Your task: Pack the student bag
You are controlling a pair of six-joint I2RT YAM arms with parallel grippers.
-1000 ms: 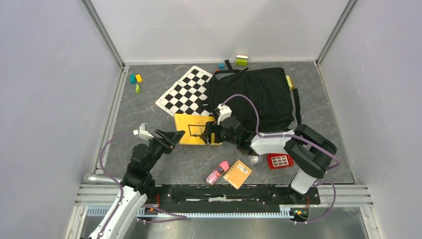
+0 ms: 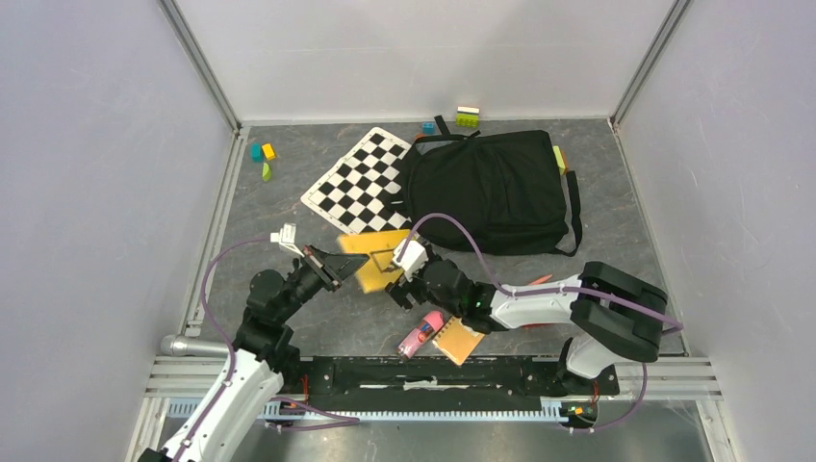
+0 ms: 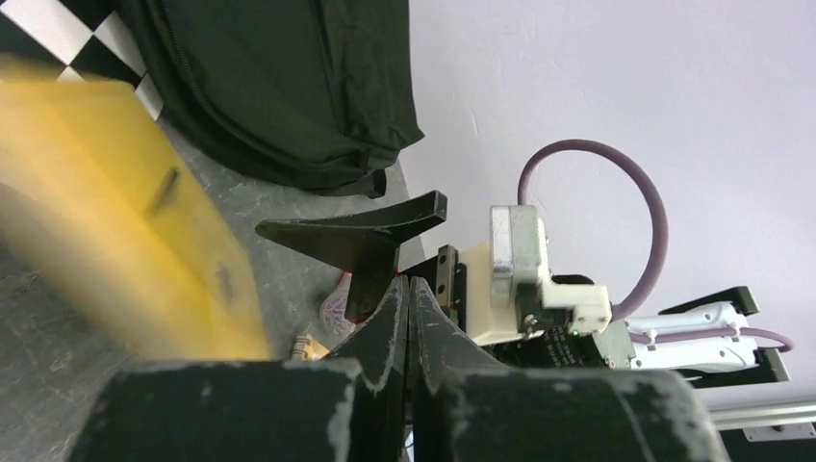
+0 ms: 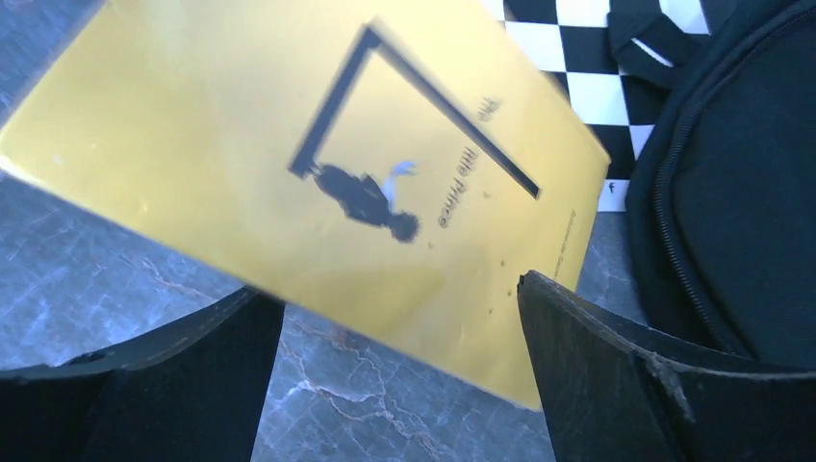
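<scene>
A yellow booklet point(image 2: 370, 248) is tilted and blurred below the checkerboard, between my grippers, crossing the right wrist view point(image 4: 221, 115). My right gripper point(image 2: 402, 289) is at its right edge with fingertips apart; whether anything supports the booklet is unclear. My left gripper is shut with nothing visible between its fingers, just left of the booklet. The black bag point(image 2: 486, 192) lies at the back right. A pink pencil case point(image 2: 421, 332) and an orange notebook point(image 2: 457, 342) lie at the front.
The checkerboard point(image 2: 342, 183) lies left of the bag. Small blocks point(image 2: 268, 151) sit at the back left and a green-white one point(image 2: 467, 116) behind the bag. Floor at the left is clear; walls surround the area.
The booklet has tilted and shifted, its lower edge now nearer the front. My right gripper moved toward the front and left; my left gripper rose slightly toward the back.
</scene>
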